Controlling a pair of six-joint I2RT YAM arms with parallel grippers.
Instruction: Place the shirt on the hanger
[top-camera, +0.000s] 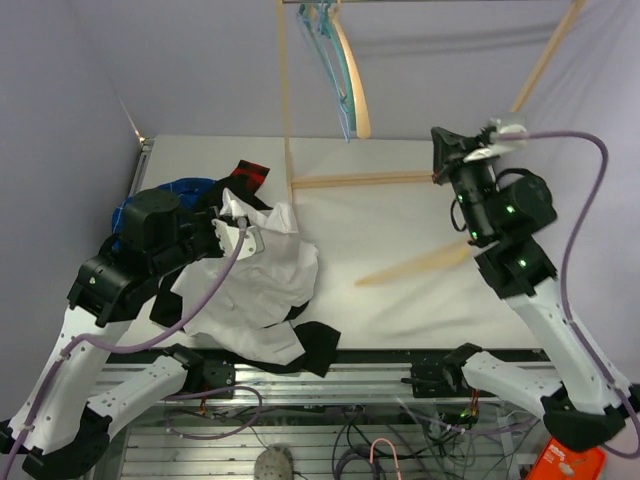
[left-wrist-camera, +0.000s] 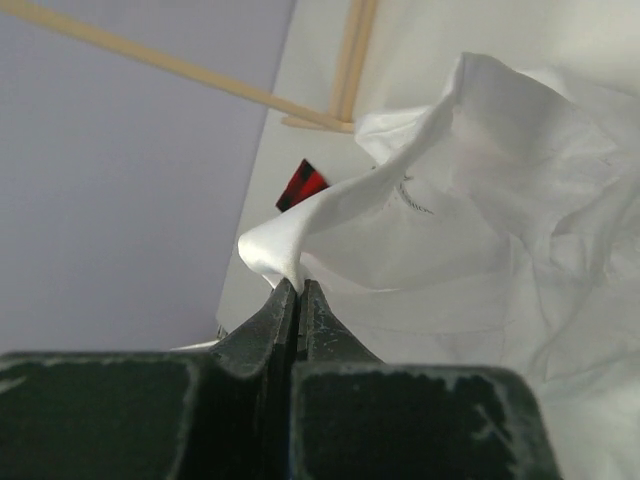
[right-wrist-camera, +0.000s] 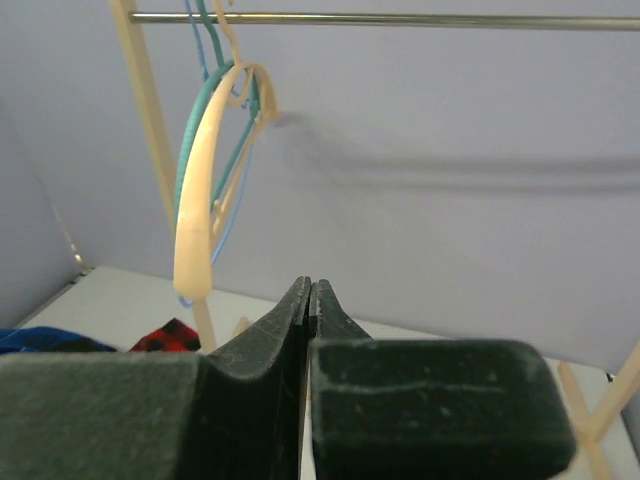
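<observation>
The white shirt (top-camera: 255, 300) lies crumpled on the table's left half. My left gripper is shut on a folded edge of it, and the cloth (left-wrist-camera: 490, 200) spreads away to the right. A pale yellow hanger (top-camera: 415, 264), blurred, shows over the table's right half, below my right gripper (top-camera: 441, 178) and apart from its fingertips. In the right wrist view the right gripper is shut with nothing between its tips. The yellow hanger cannot be made out there.
Peach and teal hangers (right-wrist-camera: 200, 190) hang bunched at the left end of the metal rail (right-wrist-camera: 400, 19). The wooden rack's lower bar (top-camera: 360, 180) crosses the table. Black and red-checked cloth (top-camera: 252, 176) lies around the shirt. An orange box (top-camera: 565, 462) sits at bottom right.
</observation>
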